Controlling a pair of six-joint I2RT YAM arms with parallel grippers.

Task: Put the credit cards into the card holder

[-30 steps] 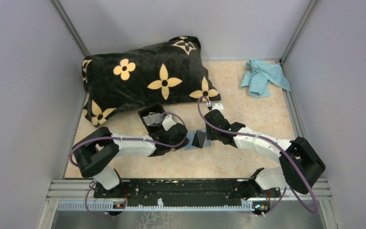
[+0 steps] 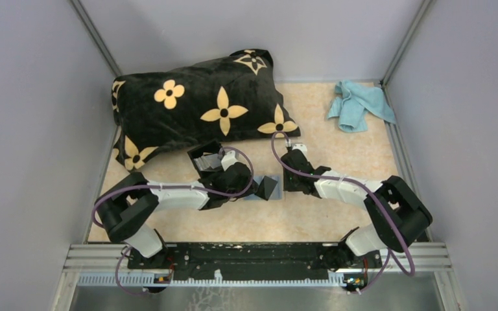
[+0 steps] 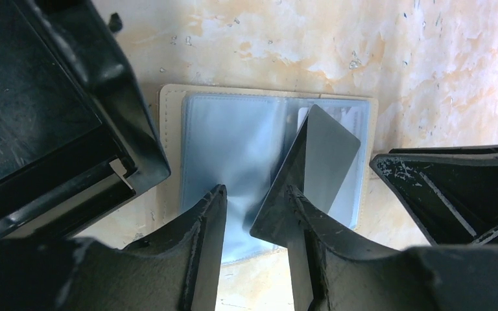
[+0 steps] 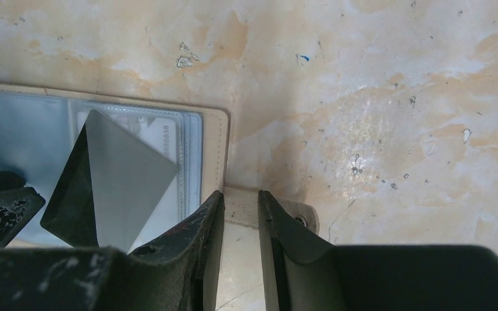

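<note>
An open card holder with clear bluish sleeves point(image 3: 233, 142) and a beige border lies flat on the table, seen in both wrist views. Across its right half slants a dark card point(image 3: 329, 159), partly glossy grey. A white card point(image 4: 162, 133) shows under it in the sleeve; whether the dark card is inside a sleeve I cannot tell. Over the holder, my left gripper is open, its right finger overlapping the dark card's lower edge. My right gripper stands part open at the holder's right edge, with the beige strap point(image 4: 241, 206) visible between its fingertips.
Left of the holder is a black box point(image 2: 206, 159) with cards inside. A black patterned pillow point(image 2: 201, 103) fills the back left, and a blue cloth point(image 2: 356, 107) lies at the back right. The table is bare in front and on the right.
The card holder and dark card have shifted slightly left. My right arm has swung inward a little, its gripper staying by the holder's right edge. The left gripper has moved only slightly.
</note>
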